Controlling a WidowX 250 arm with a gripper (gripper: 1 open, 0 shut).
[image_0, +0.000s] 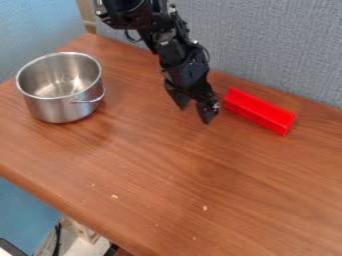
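The black robot arm reaches down from the top centre of the camera view. Its gripper (194, 105) hangs open over the wooden table (160, 190), just left of a red rectangular block (261, 111), with no object seen between its fingers. A steel pot (60, 90) with side handles stands on the left of the table.
A grey padded wall (267, 45) runs behind the table, and a light blue surface lies past its left edge. The front of the table is clear.
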